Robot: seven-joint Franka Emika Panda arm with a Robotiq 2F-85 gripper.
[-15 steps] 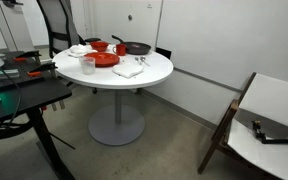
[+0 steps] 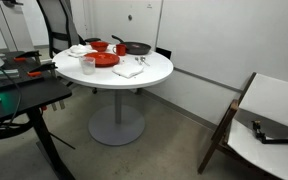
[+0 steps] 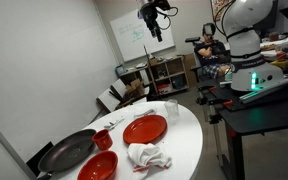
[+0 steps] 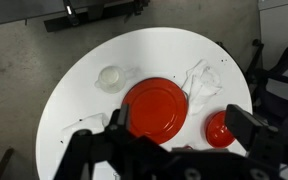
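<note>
In the wrist view, my gripper looks down from well above the round white table (image 4: 74, 95). Its two dark fingers stand wide apart at the lower part of the view, so it is open, with nothing seen between them but the table far below. A red plate (image 4: 154, 105) lies near the middle of the tabletop. Beside it are a clear cup (image 4: 111, 78), a crumpled white cloth (image 4: 202, 84) and a red bowl (image 4: 219, 130), partly hidden by the gripper. Another white cloth (image 2: 130, 67) rests near the front edge in the first exterior view.
A black pan (image 3: 66, 152) and a red mug (image 3: 102, 139) stand at one side of the table. The black bench (image 2: 34, 96) carrying the arm's base (image 3: 252, 78) is close by. A wooden chair (image 2: 254, 130) stands apart on open floor.
</note>
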